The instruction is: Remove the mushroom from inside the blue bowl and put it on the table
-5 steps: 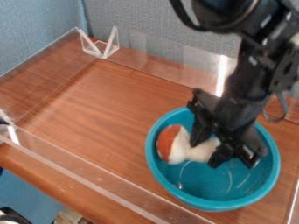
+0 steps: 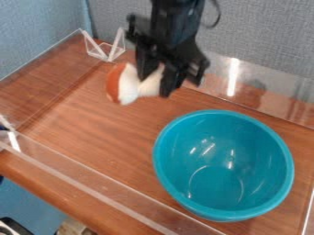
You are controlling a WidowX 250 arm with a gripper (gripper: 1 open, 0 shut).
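Observation:
An orange-and-white mushroom (image 2: 130, 85) hangs above the wooden table, up and to the left of the bowl. My black gripper (image 2: 153, 75) is shut on the mushroom's pale stem, with the orange cap sticking out to the left. Motion blur softens the arm, and the far finger is partly hidden. The blue bowl (image 2: 164, 151) stands empty at the right of the table.
Bare wooden table (image 2: 92, 128) stretches across the middle and left. A small clear plastic bracket (image 2: 106, 46) stands at the back left corner. Clear low walls run along the table's front and back edges.
The gripper has carried the mushroom up out of the bowl and away to the left and back. The bowl has stayed in place.

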